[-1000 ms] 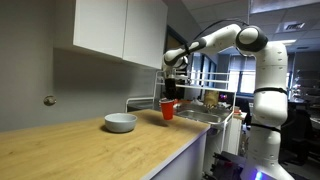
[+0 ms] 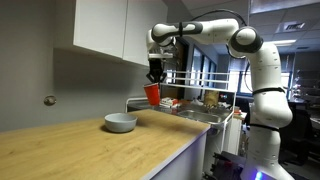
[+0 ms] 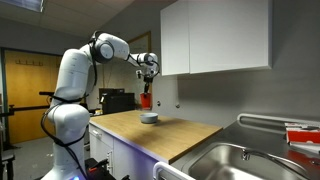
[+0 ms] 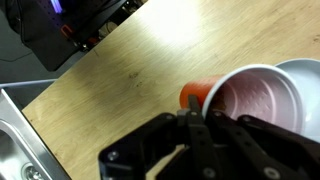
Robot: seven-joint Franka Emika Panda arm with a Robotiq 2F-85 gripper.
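A red cup (image 2: pixel 153 94) hangs in the air, slightly tilted, with my gripper (image 2: pixel 153 80) shut on its rim. In the wrist view, the dark fingertips meet at the near edge of the cup (image 4: pixel 258 100), whose pale inside and white rim face the camera. A light grey bowl (image 2: pixel 121 123) rests on the wooden counter. The cup is higher than the bowl and to its right in exterior view 1. From the other side, the cup (image 3: pixel 146 101) shows above the bowl (image 3: pixel 149 117). Part of the bowl (image 4: pixel 308 75) is hidden behind the cup in the wrist view.
The wooden counter (image 2: pixel 75 150) is bare around the bowl. White cabinets (image 3: pixel 225 38) overhang its back. A metal sink (image 3: pixel 240 163) adjoins the counter, and a wire rack (image 2: pixel 190 78) with red items stands beyond.
Held throughout by my gripper, the cup has risen and moved left toward the bowl in exterior view 1. It leans a little more now. The bowl has stayed put.
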